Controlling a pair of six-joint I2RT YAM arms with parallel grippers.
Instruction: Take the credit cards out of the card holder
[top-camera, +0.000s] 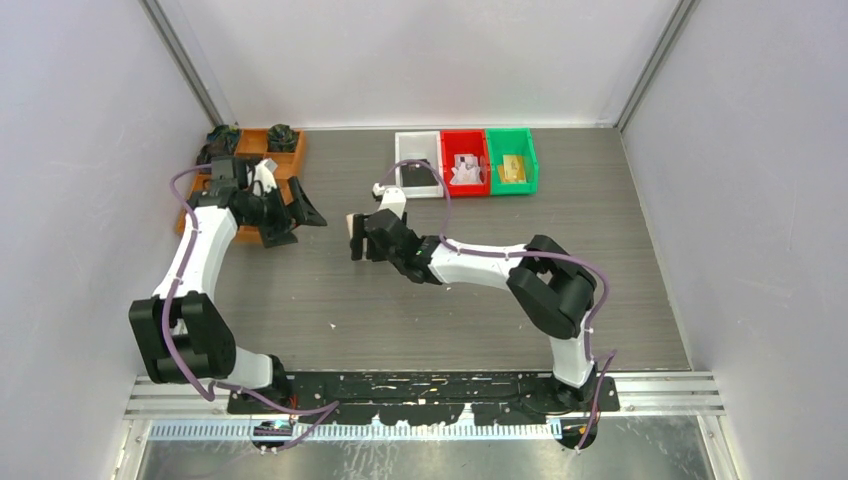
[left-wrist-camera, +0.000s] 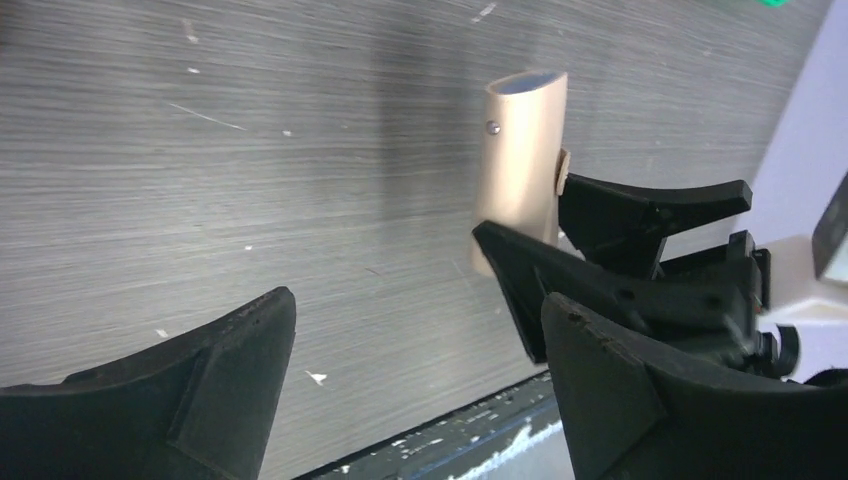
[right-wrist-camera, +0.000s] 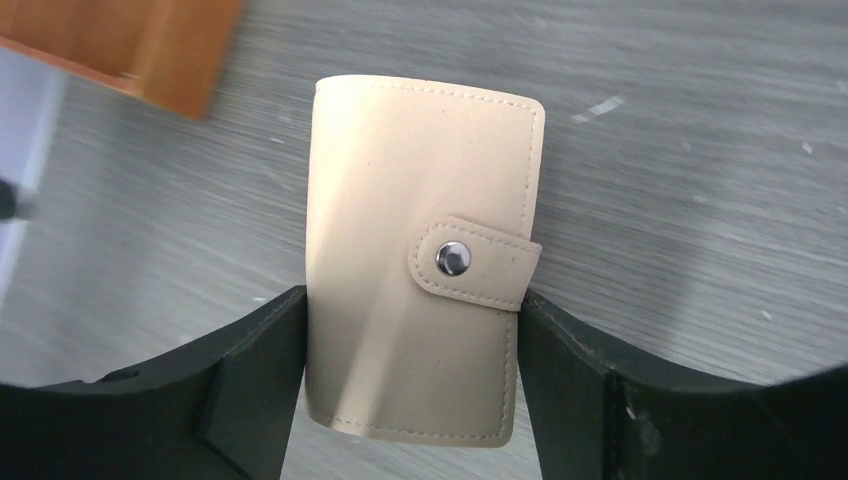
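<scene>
Gripped across its width, the beige card holder (right-wrist-camera: 400, 180) shows its snap strap fastened in the right wrist view. My right gripper is shut on it, a finger along each long edge. In the left wrist view the holder (left-wrist-camera: 524, 150) stands above the table, its near rounded edge towards me. No cards can be made out. My left gripper is apart from the holder, fingers parted with nothing between them. From above, the left gripper (top-camera: 303, 222) is left of the right gripper (top-camera: 362, 237).
Behind the left arm lies an orange compartment tray (top-camera: 248, 238) with dark items. At the back are a white bin (top-camera: 416, 140), a red bin (top-camera: 464, 143) and a green bin (top-camera: 528, 150), each holding something. The table's front and right are clear.
</scene>
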